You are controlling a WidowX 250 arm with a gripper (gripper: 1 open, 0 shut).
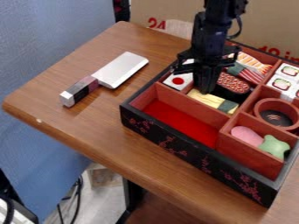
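Observation:
The black gripper (205, 73) hangs low over the upper left part of a black patterned box (156, 127) with red compartments. Its tips are down among the pieces there, near a white piece with a red dot (179, 81) and yellow pieces (214, 101); whether it is open or shut, or holds anything, I cannot tell. The front left compartment (177, 116) is empty red. Pink (246, 136) and green (274, 147) pieces lie in the front right compartment.
A white and silver object (121, 69) with a dark red part lies on the wooden table (59, 131) left of the box. A cardboard box (268, 26) stands behind. The table's left edge borders a blue surface.

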